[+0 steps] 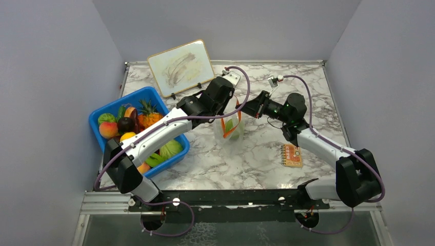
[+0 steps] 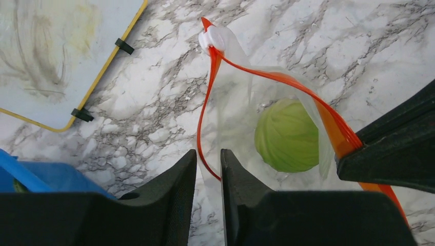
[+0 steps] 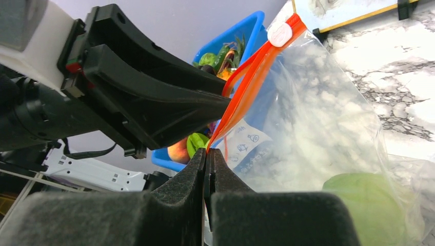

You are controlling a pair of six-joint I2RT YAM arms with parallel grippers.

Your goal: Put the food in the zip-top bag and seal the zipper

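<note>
The clear zip top bag (image 1: 235,138) stands on the marble table with its orange-edged mouth spread wide. Inside it lies a round green food item, perhaps a cabbage, which also shows through the film in the right wrist view (image 3: 367,205). My right gripper is shut on the bag's right rim, the orange strip running between its fingertips. Over the opposite rim, my left gripper is slightly open, a narrow gap between its fingers. The left orange strip reaches the tip of one finger; whether it passes between them is unclear.
A blue bin (image 1: 169,163) of toy fruit and vegetables stands at the left. Behind it leans a whiteboard (image 1: 179,66). A small orange notebook (image 1: 292,155) lies at front right. Table room is free in front of the bag.
</note>
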